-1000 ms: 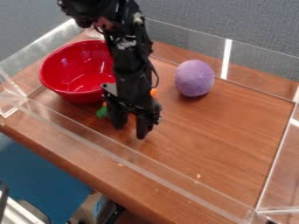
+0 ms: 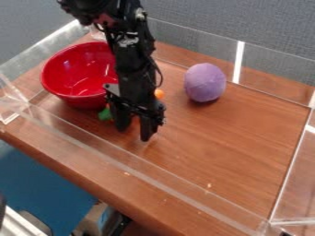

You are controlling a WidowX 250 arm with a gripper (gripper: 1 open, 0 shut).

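Observation:
My black gripper [image 2: 139, 125] is low over the wooden tabletop, just right of a red bowl [image 2: 76, 72]. Small orange [image 2: 159, 93] and green [image 2: 106, 114] objects peek out from behind it, largely hidden by the arm. Whether its fingers are open or shut, and whether anything is between them, is not clear in this view. A purple ball [image 2: 204, 82] rests to the right, toward the back of the table.
Clear low walls [image 2: 296, 184] edge the wooden table [image 2: 227, 147]. The right and front middle of the surface is free. Beyond the front left edge lie a blue floor and some hardware.
The gripper has shifted only slightly around the small objects, with the orange and green pieces showing a little differently. The bowl and purple ball are unchanged.

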